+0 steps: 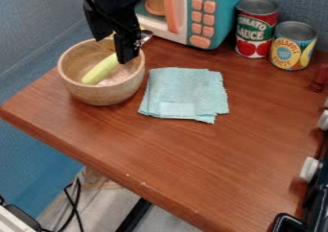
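My black gripper hangs from the top left over the rear of a wooden bowl, where a pale yellow-green elongated item lies tilted. The fingertips are near the upper end of that item; whether they grip it I cannot tell. A folded light blue cloth lies to the right of the bowl.
A teal toy microwave stands behind. A tomato sauce can, a yellow-labelled can and a small red bottle are at the back right. A black appliance is on the right edge. The front table is clear.
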